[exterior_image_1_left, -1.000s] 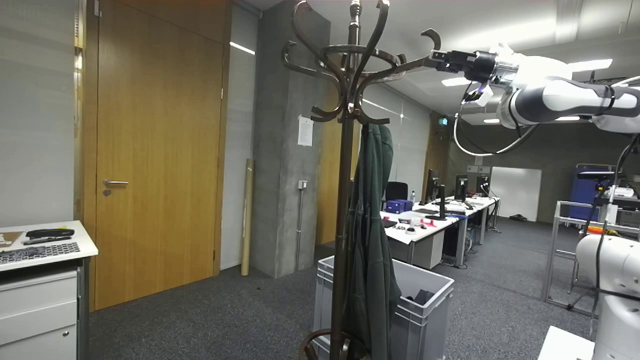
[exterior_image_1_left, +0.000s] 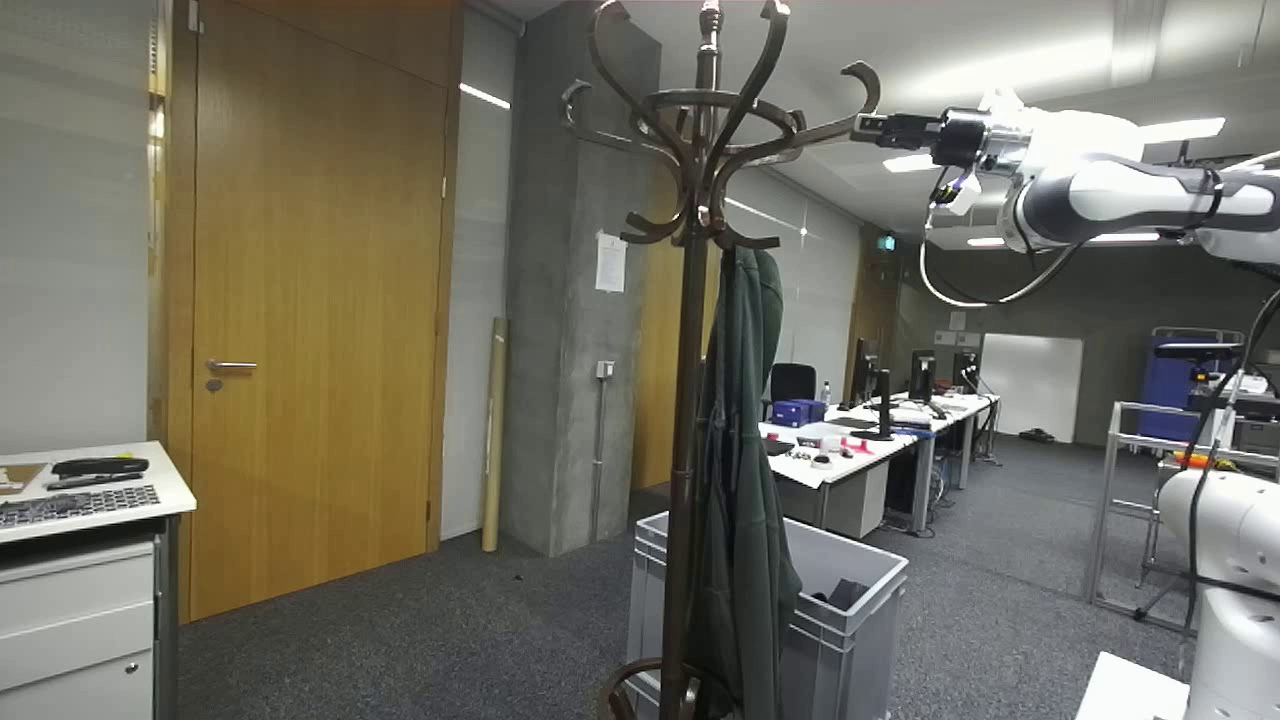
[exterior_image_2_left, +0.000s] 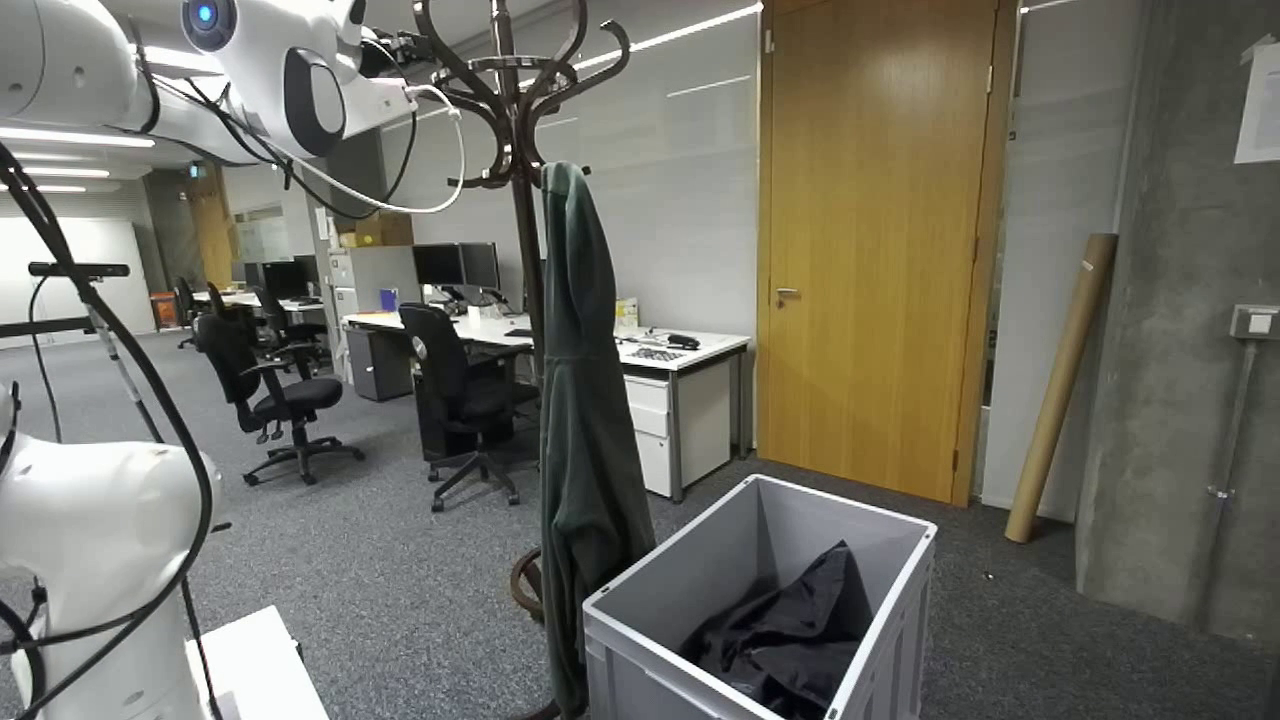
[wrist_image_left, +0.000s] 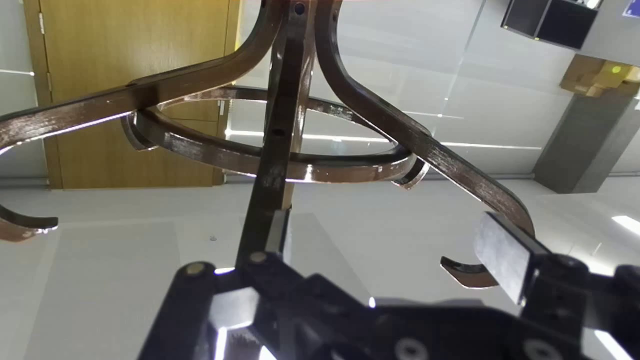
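A dark brown coat stand (exterior_image_1_left: 693, 360) stands upright, with curved hooks around a ring at its top. From a lower hook on it hangs a dark green jacket (exterior_image_2_left: 582, 396), its lower end close beside a grey bin (exterior_image_2_left: 758, 576). My gripper (exterior_image_1_left: 866, 125) is up at hook height, by the outer end of the right-hand hook (exterior_image_1_left: 861, 84). In the wrist view the fingers (wrist_image_left: 507, 258) are wide apart, so it is open. One hook arm (wrist_image_left: 276, 138) runs down behind the left finger; whether either finger touches the stand cannot be told.
Black cloth (exterior_image_2_left: 792, 636) lies inside the bin. Desks (exterior_image_1_left: 858, 438) with monitors are farther back, and office chairs (exterior_image_2_left: 288, 390) stand to the left in the second exterior view. A cardboard tube (exterior_image_1_left: 494, 432) leans by the pillar. Carpet around the stand is mostly clear.
My gripper has shifted slightly left and down in exterior view 1. The stand's upper hooks have turned or shifted slightly to the right, while the jacket hangs almost the same.
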